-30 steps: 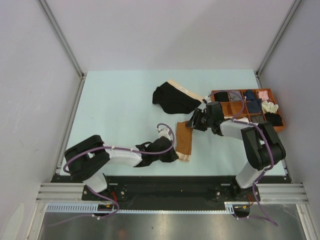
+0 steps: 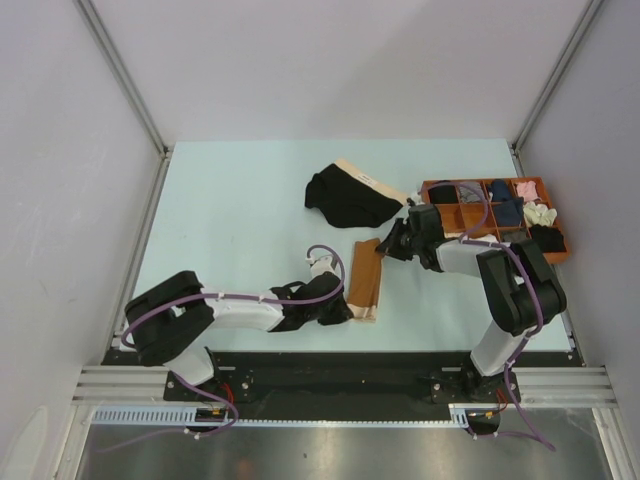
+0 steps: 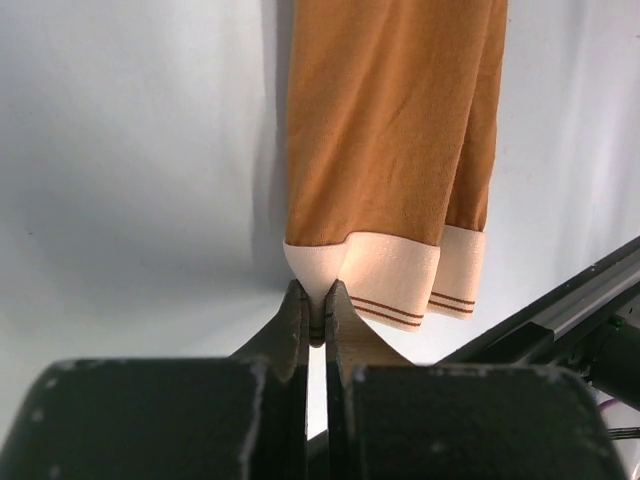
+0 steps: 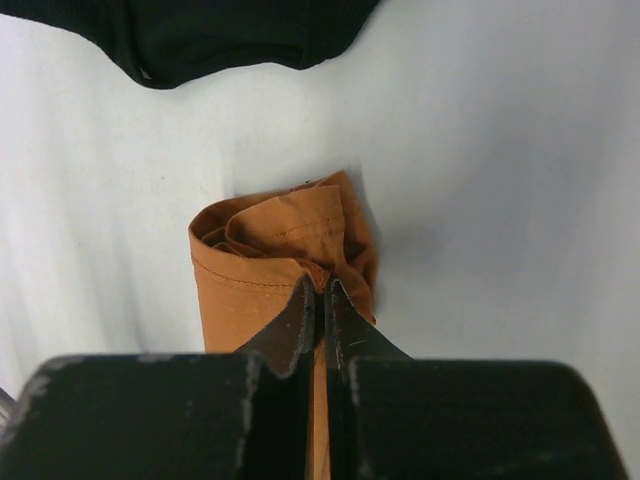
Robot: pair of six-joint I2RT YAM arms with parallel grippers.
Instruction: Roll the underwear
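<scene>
The brown underwear (image 2: 365,275) lies folded lengthwise into a strip, its cream banded end (image 3: 385,280) toward the near side. My left gripper (image 2: 347,315) is shut on a pinched corner of that cream band. My right gripper (image 2: 386,250) is at the far end, its fingers closed together on the bunched brown fabric (image 4: 285,225) at the edge of the fold.
A black garment with a cream band (image 2: 345,200) lies behind the strip. An orange compartment box (image 2: 470,215) of folded clothes stands at the back right. The table (image 2: 225,220) is clear on the left.
Both grippers and the brown strip have shifted slightly left. The right gripper's fingers look closer together than a second ago.
</scene>
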